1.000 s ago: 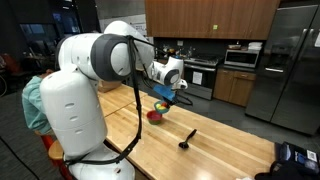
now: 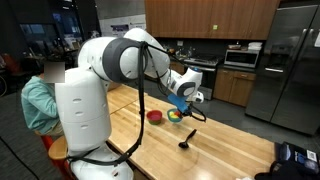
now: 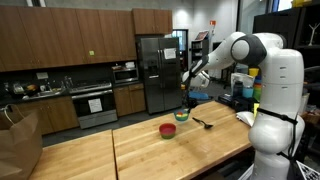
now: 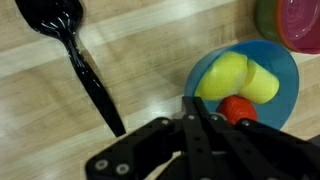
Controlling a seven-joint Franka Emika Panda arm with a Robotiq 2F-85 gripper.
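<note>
A blue bowl (image 4: 197, 73) fills the right part of the wrist view. Inside it lie a yellow piece (image 4: 225, 75), a paler yellow piece (image 4: 261, 84) and a red piece (image 4: 236, 108). My gripper is shut on the bowl's near rim, with the fingertips partly dark against the wall. In the second exterior view the same bowl (image 3: 181, 116) appears close to the table, right of the red bowl (image 3: 167, 130); its exact height cannot be told. A black ladle-like utensil (image 4: 88, 78) lies flat on the wood, apart from the gripper.
The red bowl (image 4: 302, 25), greenish outside, stands right beside the blue one in the wrist view. Bare wooden table (image 2: 222, 150) extends to the right and front. A dark object (image 2: 290, 160) sits at the table's right edge.
Over the last second the gripper and blue bowl have shifted right and slightly lower in the first exterior view, away from above the red bowl. The red bowl and utensil have stayed put.
</note>
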